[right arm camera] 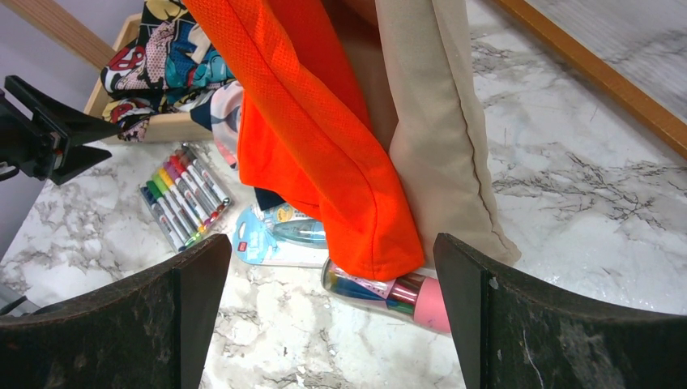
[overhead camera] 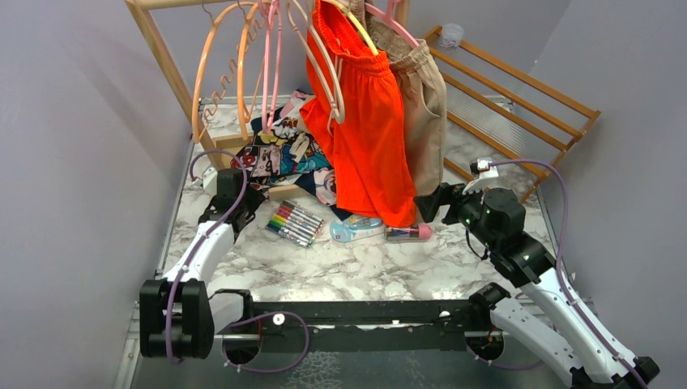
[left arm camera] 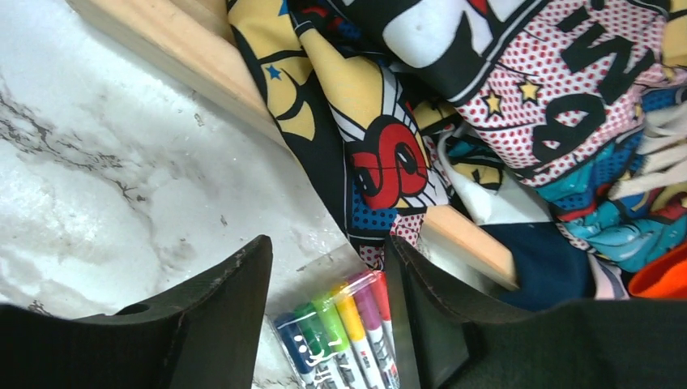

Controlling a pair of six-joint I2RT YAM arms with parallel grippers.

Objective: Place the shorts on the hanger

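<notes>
Comic-print shorts (overhead camera: 279,154) lie bunched in a shallow wooden tray (left arm camera: 202,69), with one dark corner hanging over its front edge. My left gripper stands part open low in front of that corner; the cloth's tip shows beside its right finger, and nothing is gripped. Empty hangers hang above: a white one (overhead camera: 332,85), pink ones (overhead camera: 271,73) and orange ones (overhead camera: 245,65). Orange shorts (overhead camera: 364,121) and beige shorts (overhead camera: 423,113) hang on a clothes rail's right part. Below their hems, my right gripper is open and empty.
Markers in a clear pack (overhead camera: 296,224), a blue-and-white package (overhead camera: 356,228) and a pink-ended tube (overhead camera: 409,232) lie in front of the clothes. A wooden slatted rack (overhead camera: 518,101) stands at the right. The marble table's front is clear.
</notes>
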